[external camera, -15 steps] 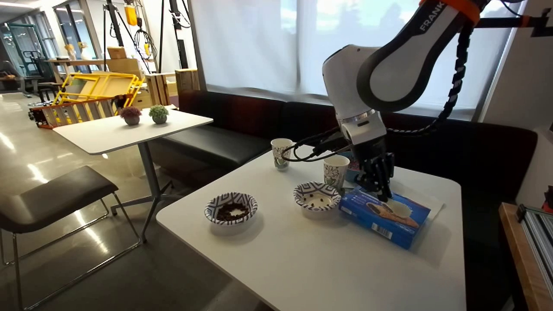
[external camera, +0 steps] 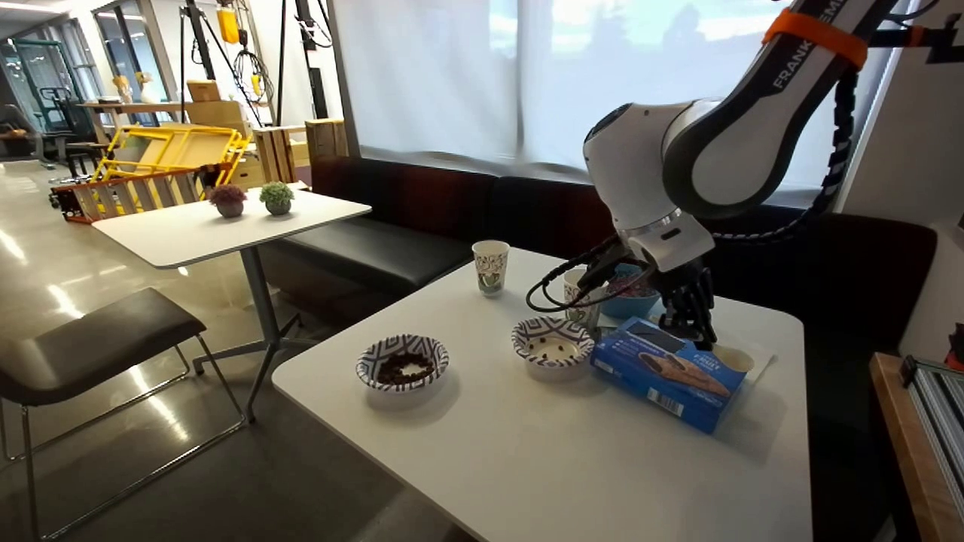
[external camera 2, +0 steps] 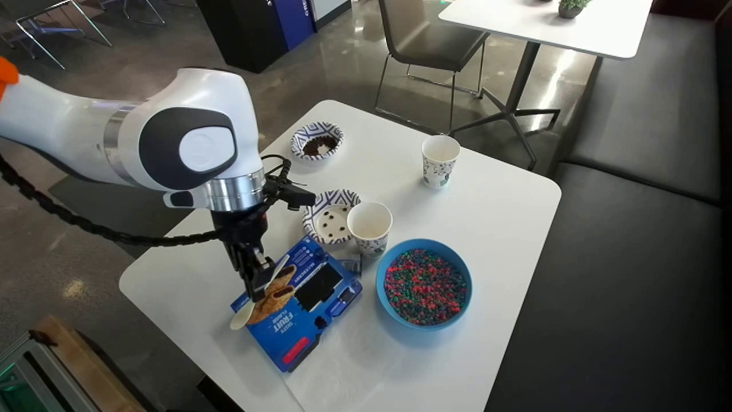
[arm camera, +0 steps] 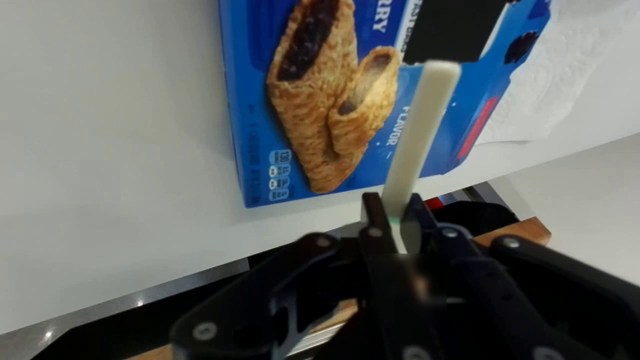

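My gripper [external camera 2: 258,291] is shut on a pale spoon [external camera 2: 241,317], holding it above the blue pastry box [external camera 2: 282,343]. In exterior view 1 the spoon's bowl [external camera: 734,358] shows just right of the gripper [external camera: 703,342], over the box's right end. The wrist view has the spoon's handle [arm camera: 421,129] sticking out from between the fingertips, across the printed box [arm camera: 372,162]; the spoon's bowl is hidden there. Whether the spoon touches the box, I cannot tell.
A blue bowl [external camera 2: 466,296] of coloured beads stands by a paper cup [external camera 2: 371,232]. Another cup [external camera 2: 439,162] is farther off. Two patterned bowls [external camera: 553,347] [external camera: 402,363] hold dark bits. The table's front right is clear.
In exterior view 1 the arm and gripper have shifted right along the box, taking the spoon along. The box, cups and patterned bowls stay where they were.
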